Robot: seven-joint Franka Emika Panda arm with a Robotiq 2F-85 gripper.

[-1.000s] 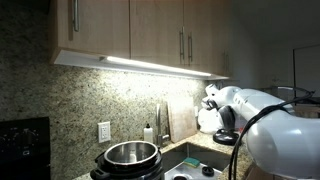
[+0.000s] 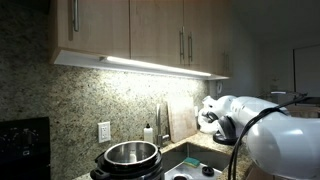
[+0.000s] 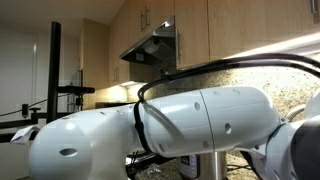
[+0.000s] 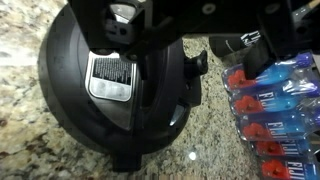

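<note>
A round black lid (image 4: pixel 75 110) with a grey metal panel (image 4: pixel 112 78) on top rests on the granite counter in the wrist view. My gripper reaches in from the top of that view, blurred and dark, its fingers apart. It hangs over the far part of the lid, and nothing shows held between its fingers. In exterior view 1 the white arm (image 2: pixel 285 140) comes in from the right, its end over the far end of the counter. Exterior view 2 shows mostly the arm (image 3: pixel 95 140); the gripper's tips are not clear there.
Several water bottles (image 4: pixel 280 125) lie packed together right of the lid. In exterior view 1 a silver pot (image 2: pixel 132 153) stands near the front, with the sink (image 2: pixel 176 157) and a green sponge (image 2: pixel 192 162) beyond it. Cabinets (image 2: pixel 157 35) hang above the counter.
The end of my arm has come down somewhat toward the far counter over the last second. The pot, sink and sponge stand where they were.
</note>
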